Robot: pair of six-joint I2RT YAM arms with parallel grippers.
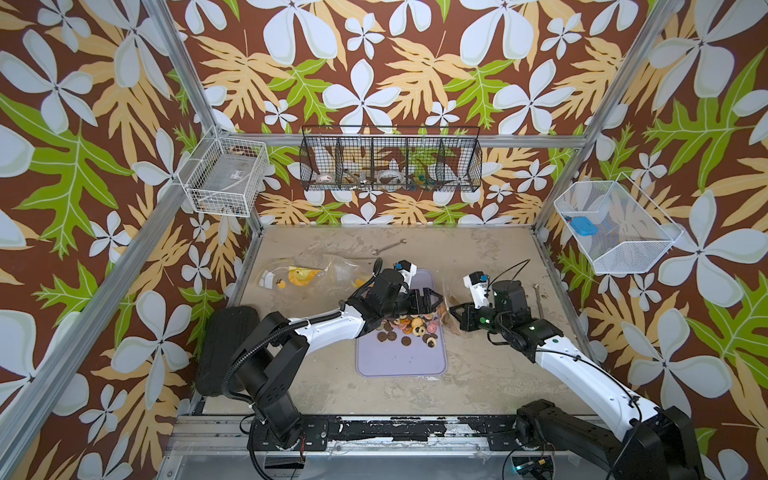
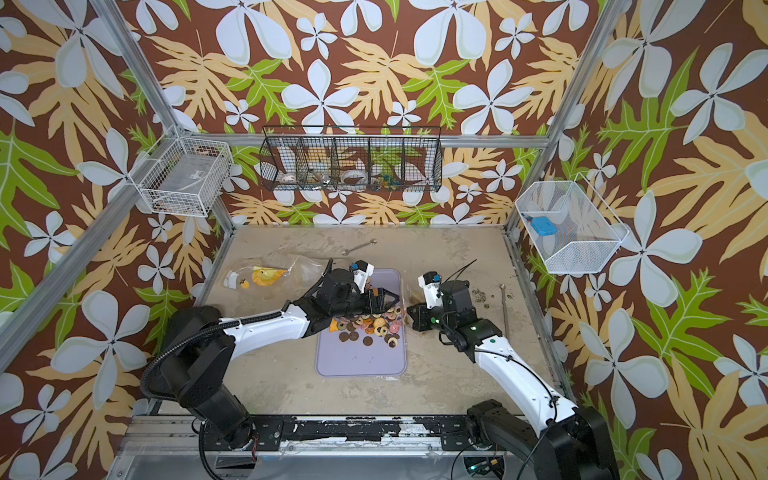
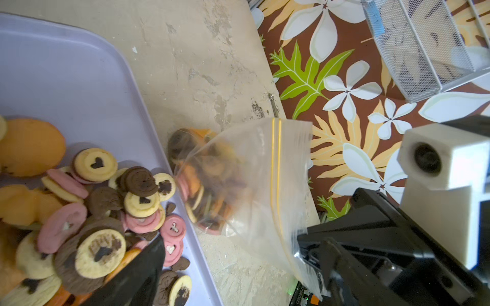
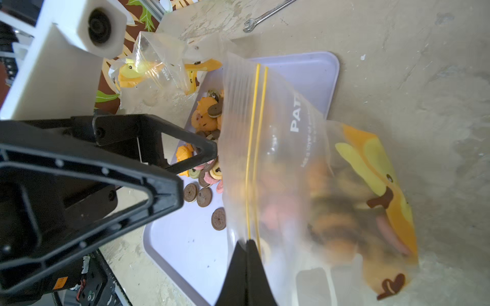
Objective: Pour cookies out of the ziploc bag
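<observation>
A ziploc bag (image 3: 234,188) with assorted cookies inside hangs from my right gripper, which is shut on its top edge. The bag is just off the right edge of the lavender tray (image 1: 400,360). A heap of loose cookies (image 3: 99,252) lies on that tray. My left gripper (image 2: 382,301) is open above the tray, beside the bag's top, nothing seen between its fingers.
Another yellow-printed bag (image 1: 302,274) lies left of the tray. A wrench (image 1: 388,246) is at the back and another tool (image 2: 504,304) at the right. Wire baskets (image 1: 224,176) hang on the frame.
</observation>
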